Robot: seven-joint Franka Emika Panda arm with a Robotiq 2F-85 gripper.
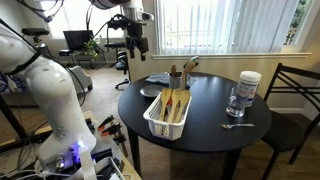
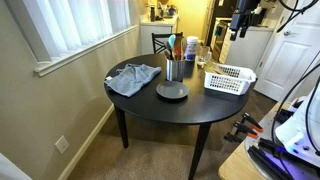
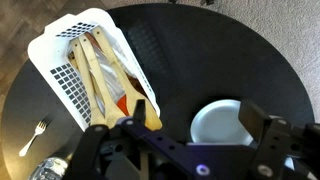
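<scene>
My gripper (image 1: 137, 52) hangs high above the back left of the dark round table, clear of everything on it. In the wrist view its two fingers (image 3: 133, 132) stand wide apart, with nothing held between them. A white plastic basket (image 2: 224, 84) rests on the table, with several long wooden utensils (image 3: 97, 72) lying in it; a bit of red shows among them. Beside the basket is a round plate (image 3: 222, 124), dark in exterior view 2 and paler in the wrist view. Behind them stands a metal holder (image 2: 174, 71) with utensils upright in it.
A grey-blue cloth (image 2: 133, 79) lies crumpled by the window side. Across the table are a white tub (image 1: 248, 80), a clear glass container (image 1: 236, 104) and a fork (image 1: 237, 126). A chair (image 1: 292, 105) stands at the far right. Bare tabletop (image 1: 205, 110) separates basket and glass.
</scene>
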